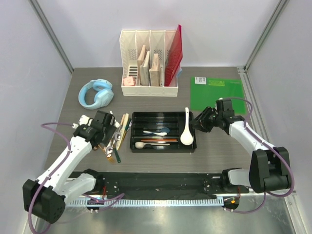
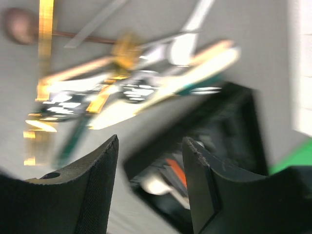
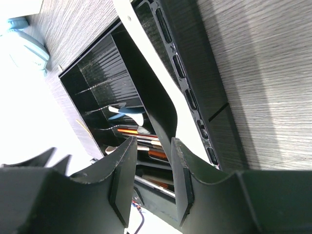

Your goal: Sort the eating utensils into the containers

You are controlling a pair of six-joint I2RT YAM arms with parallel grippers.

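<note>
The black divided tray (image 1: 163, 150) sits mid-table. Chopsticks (image 1: 158, 140), a wooden-handled spoon (image 1: 141, 145) and a white spoon (image 1: 161, 133) with a blue one (image 1: 165, 129) lie in its compartments. A large white ladle (image 1: 186, 136) lies along the right compartment. Left of the tray is a loose pile of utensils (image 1: 124, 126): spoons, forks and handles in wood, gold and green. My left gripper (image 1: 101, 130) hovers over this pile, open and empty; the pile is blurred in the left wrist view. Beside the tray's right edge, my right gripper is part open with nothing between its fingers.
Blue headphones (image 1: 100, 95) lie at the back left. A white file rack (image 1: 148, 90) with wooden pieces and a red sheet stands behind the tray. At the back right lies a green board (image 1: 214, 92). Front-right table is clear.
</note>
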